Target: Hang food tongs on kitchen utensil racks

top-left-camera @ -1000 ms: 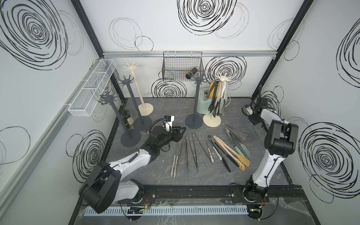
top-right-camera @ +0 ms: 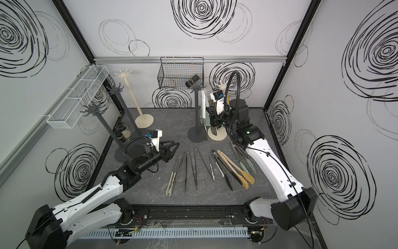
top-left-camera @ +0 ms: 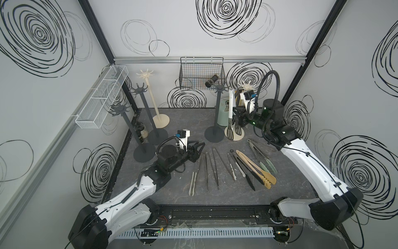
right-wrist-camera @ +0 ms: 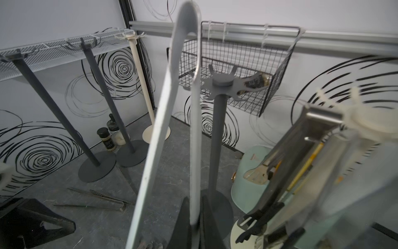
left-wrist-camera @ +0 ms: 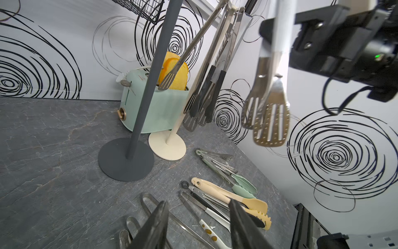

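White-handled tongs (top-left-camera: 231, 99) with slotted metal heads hang upright from my right gripper (top-left-camera: 235, 111), which is shut on one of their arms. In the right wrist view, the tongs' closed loop (right-wrist-camera: 188, 16) points up and appears before and to the left of the dark rack's hooks (right-wrist-camera: 223, 81). Beside that rack, the cream rack (left-wrist-camera: 167, 145) carries several tongs (left-wrist-camera: 209, 91). My left gripper is open and empty above the table's middle. Several tongs (top-left-camera: 252, 168) lie on the table, some with wooden, green or black ends.
Three empty racks stand at the left: two dark (top-left-camera: 144, 152) and one cream (top-left-camera: 160, 120). A wire basket (top-left-camera: 202, 72) hangs on the back wall, a white one (top-left-camera: 101, 97) on the left. A green toaster (left-wrist-camera: 155, 103) sits behind the cream rack. The back middle is taken up by racks and a toaster.
My right arm has swung from the far right to the racks at back centre, with the white-handled tongs now in view in its gripper. The left arm has shifted slightly; its gripper stays near the same spot.
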